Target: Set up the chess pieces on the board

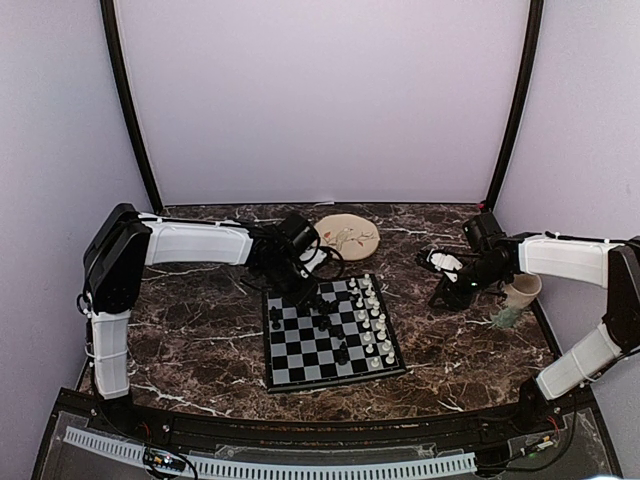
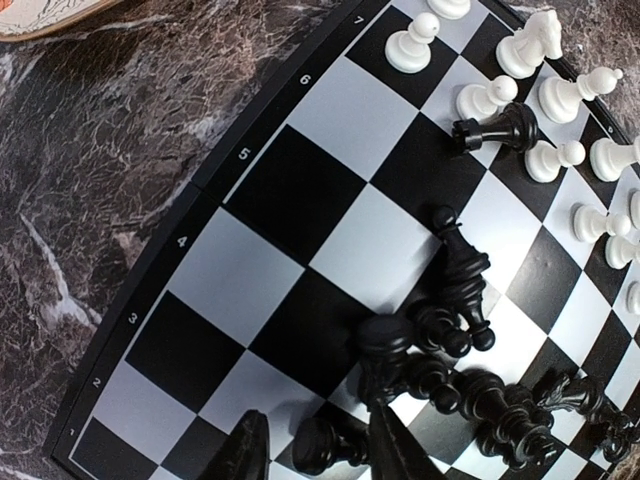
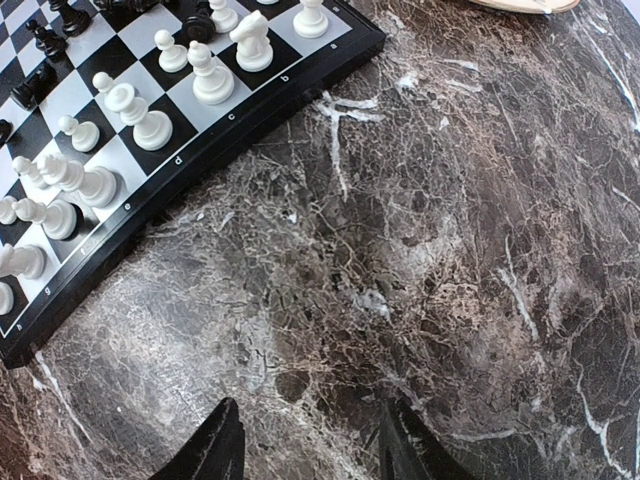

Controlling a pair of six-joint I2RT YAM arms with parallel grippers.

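The chessboard (image 1: pixel 300 375) lies in the middle of the table. White pieces (image 1: pixel 383 335) stand in rows along its right side. Many black pieces lie toppled in a loose cluster, among them a black rook (image 2: pixel 497 128) near the white pawns and a long black piece (image 2: pixel 462 275). A few black pieces (image 1: pixel 276 318) are at the left edge. Over the far left part of the board, my left gripper is open, its fingers (image 2: pixel 250 445) on either side of a lying black piece (image 2: pixel 318 447), not closed on it. My right gripper hangs open and empty above bare table.
Behind the board is a round, pale plate (image 1: pixel 347 236) with a leaf pattern. A light cup (image 1: pixel 522 290) stands by the right wall, with a greenish item (image 1: pixel 506 317) beside it. Bare marble lies to the board's left and right.
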